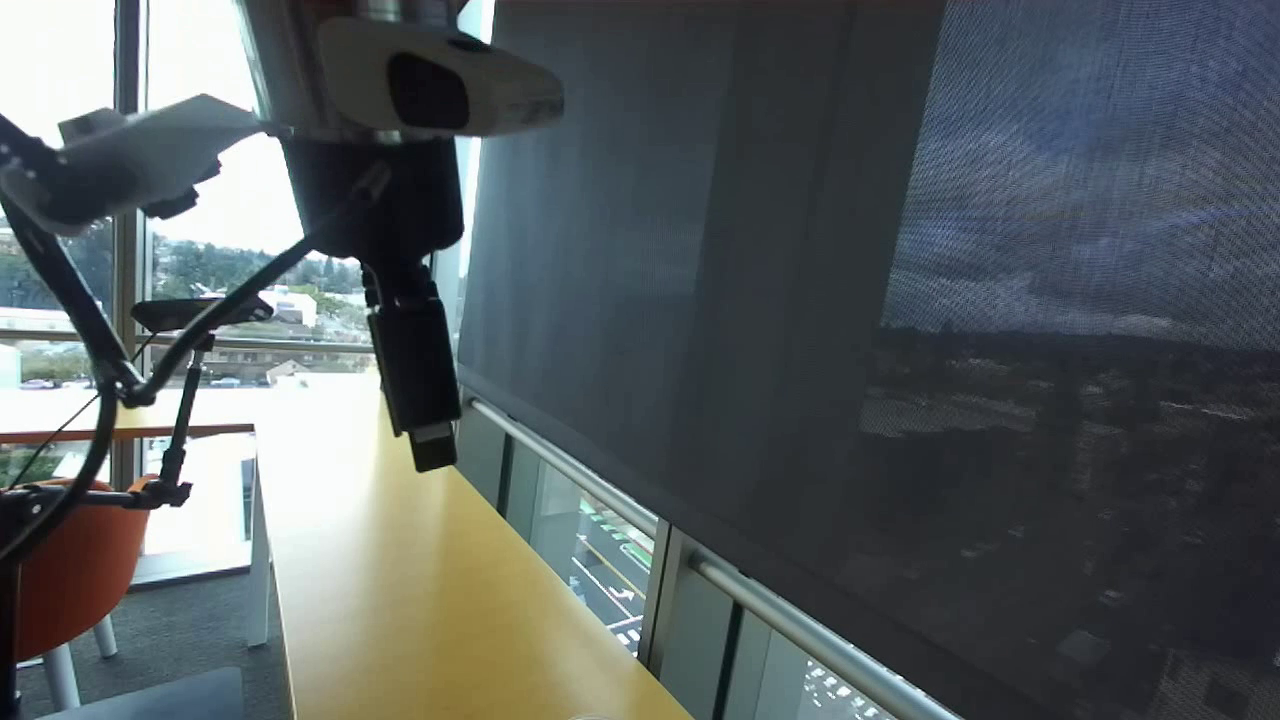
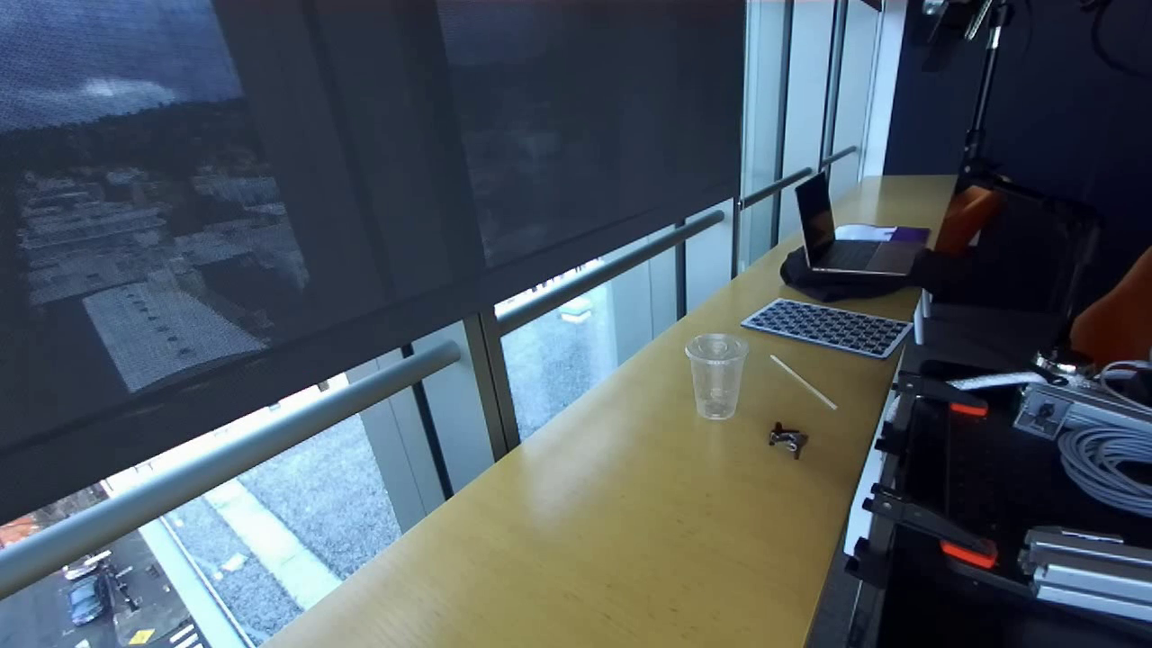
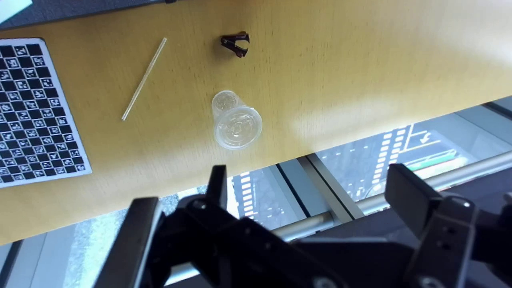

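Note:
In the wrist view my gripper stands open, its fingers wide apart and the space between them empty. Exterior view 1 has the gripper (image 1: pixel 433 449) pointing down, well above the table. A clear plastic cup (image 3: pixel 238 127) stands upright on the table near the window side, apart from the fingers. Exterior view 2 also shows the cup (image 2: pixel 715 378). Beside it lie a thin pale straw (image 3: pixel 144 79) and a small dark staple remover (image 3: pixel 232 42).
A checkered board (image 2: pixel 829 328) lies beyond the straw, with an open laptop (image 2: pixel 859 254) behind it. Window rails (image 2: pixel 610 275) and a dark shade (image 1: pixel 720 300) line one side of the table (image 2: pixel 605 540). Its near stretch is bare in exterior view 2.

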